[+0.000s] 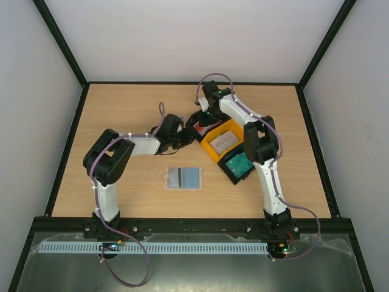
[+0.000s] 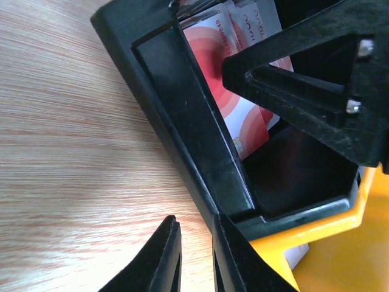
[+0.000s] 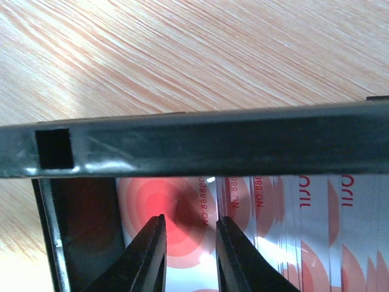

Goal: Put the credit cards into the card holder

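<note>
Red-and-white cards (image 3: 167, 213) stand packed in a black compartment (image 2: 176, 109) of the organizer, seen in both wrist views. My right gripper is down over the cards, its tips at the first card's edge; whether it grips one is unclear. In the left wrist view my left gripper sits at the outer corner of that black compartment, fingertips close together, with the right gripper's dark body above the cards. A flat grey-blue card holder (image 1: 183, 177) lies on the table below.
A yellow compartment (image 1: 214, 150) with pale cards and a black one (image 1: 234, 176) with green cards adjoin toward the front right. The table's left half is clear.
</note>
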